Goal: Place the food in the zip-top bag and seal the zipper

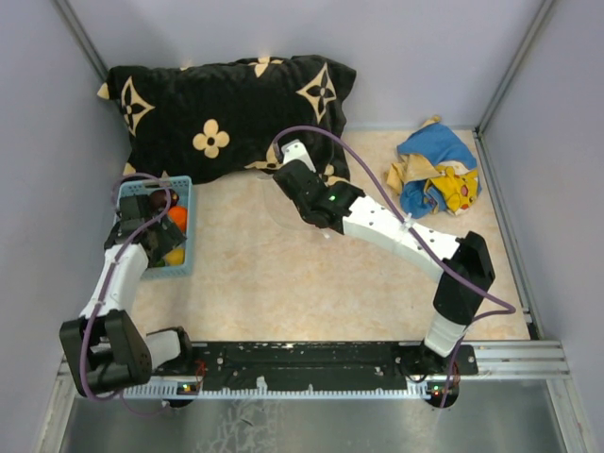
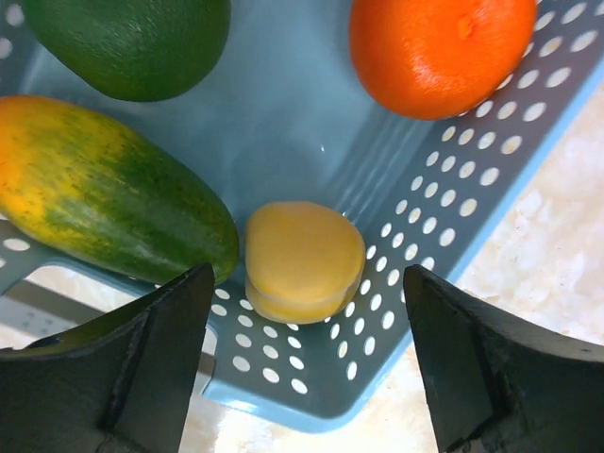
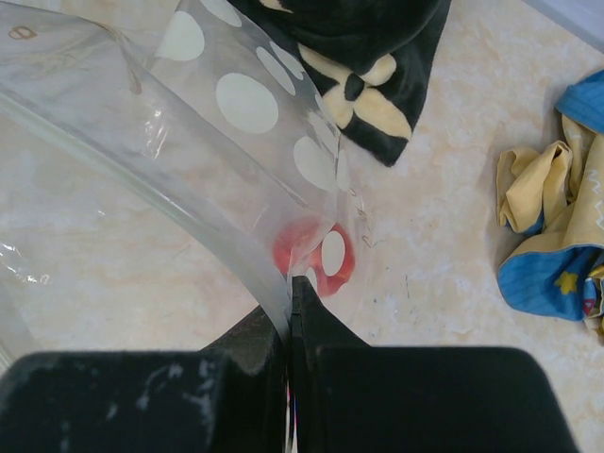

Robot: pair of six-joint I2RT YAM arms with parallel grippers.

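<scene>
My left gripper hangs open above the blue basket [image 1: 187,260] at the left, with a small yellow food piece [image 2: 304,260] below it. Beside it lie a long green-yellow food [image 2: 113,189], a dark green one [image 2: 132,38] and an orange one [image 2: 439,47]. My right gripper is shut on the edge of the clear zip top bag [image 3: 142,179], which hangs with its white-dotted side and a red patch showing, over the middle of the table.
A black patterned cushion [image 1: 170,113] lies along the back. A crumpled blue and yellow cloth [image 1: 434,170] is at the back right. The front middle of the table [image 1: 255,283] is clear.
</scene>
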